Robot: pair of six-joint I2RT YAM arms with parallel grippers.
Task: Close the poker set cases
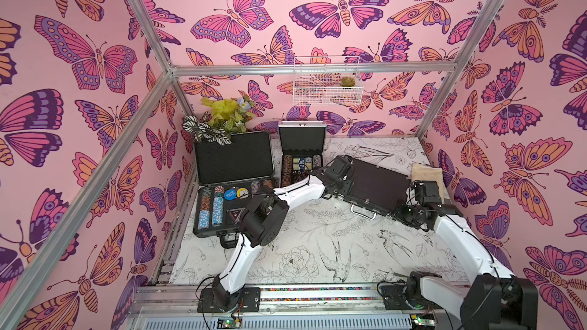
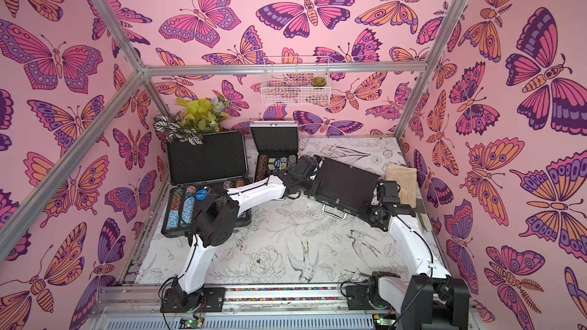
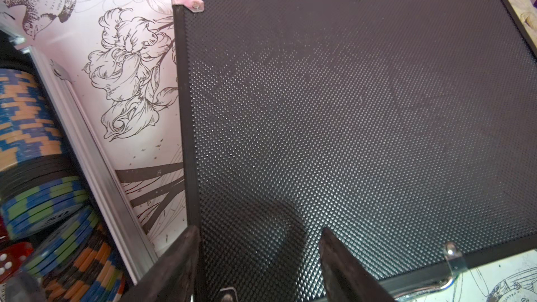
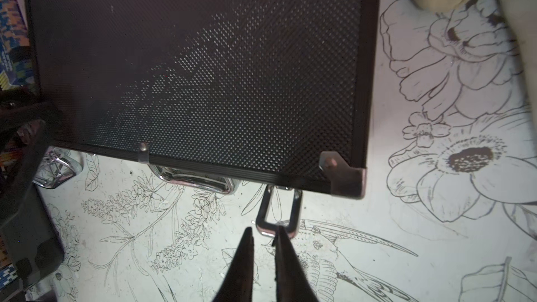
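Note:
A black case with lid down [image 1: 376, 183] lies at right, metal latches and handle [image 4: 195, 181] along its front edge. My left gripper hangs open over that lid's left part. My right gripper is part open at the front right latch [image 4: 278, 227], which sticks out below the case's edge; whether it touches is unclear. A large case [image 1: 232, 159] at left stands open, showing chips. A smaller case [image 1: 302, 137] at back centre also stands open, chips inside, partly hidden behind my left arm.
A beige cloth [image 2: 400, 177] lies at the right edge. Flowers [image 1: 226, 113] stand behind the large case; a wire basket [image 1: 327, 94] hangs on the back wall. The front middle of the table is clear.

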